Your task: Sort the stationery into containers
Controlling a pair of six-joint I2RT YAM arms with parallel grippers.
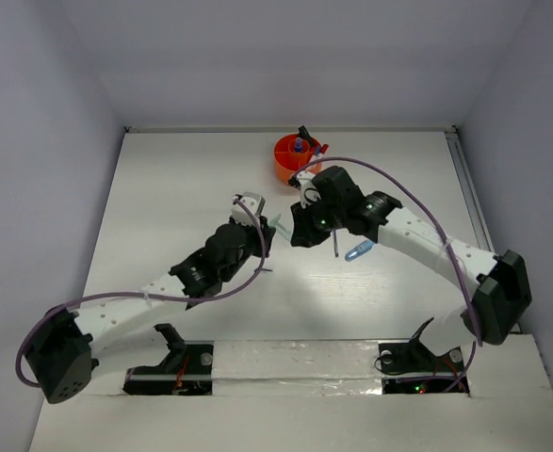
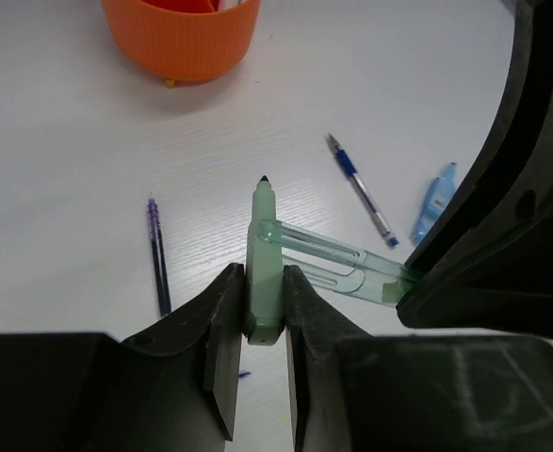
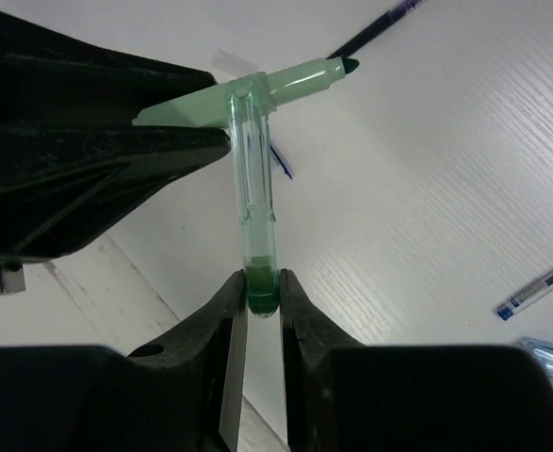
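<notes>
A light green marker (image 2: 263, 282) stands in my left gripper, shut on its body. My right gripper is shut on the green end of a clear cap (image 3: 254, 188), whose other end meets the marker near its dark tip. In the top view both grippers face each other over the middle of the table. An orange organizer (image 1: 286, 162) with pens stands at the back. On the table lie a dark purple pen (image 2: 157, 259), a blue pen (image 2: 356, 184) and a light blue item (image 1: 359, 250).
The table's left part (image 1: 154, 198) is bare. A small dark blue pen (image 3: 282, 160) cap lies beneath the grippers. Walls enclose the table at the back and sides.
</notes>
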